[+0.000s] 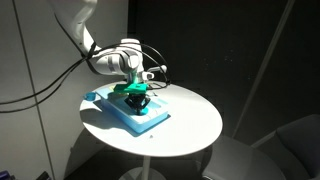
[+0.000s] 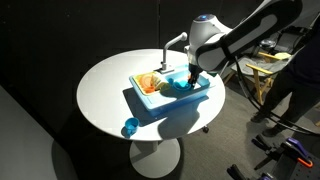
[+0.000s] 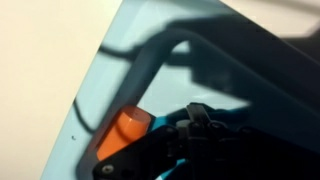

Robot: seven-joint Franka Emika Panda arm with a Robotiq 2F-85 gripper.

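A light blue toy sink (image 2: 150, 112) stands on the round white table, with my arm reaching down into it. My gripper is shut, its dark fingers low inside the basin. Right beneath and beside the fingers lies a blue dish (image 3: 173, 117), partly covered by them; no part of it shows clearly between them. To their left in the wrist view is an orange item (image 3: 127, 128). From the other side, the gripper (image 2: 192, 79) is over the blue dish (image 2: 180, 83).
A blue cup (image 2: 130, 127) rests on the table outside the sink. The grey faucet (image 2: 172, 44) rises at the sink's back edge. An orange piece (image 2: 149, 81) and a yellow piece (image 2: 166, 89) share the basin. Much of the white tabletop (image 1: 195, 115) is bare.
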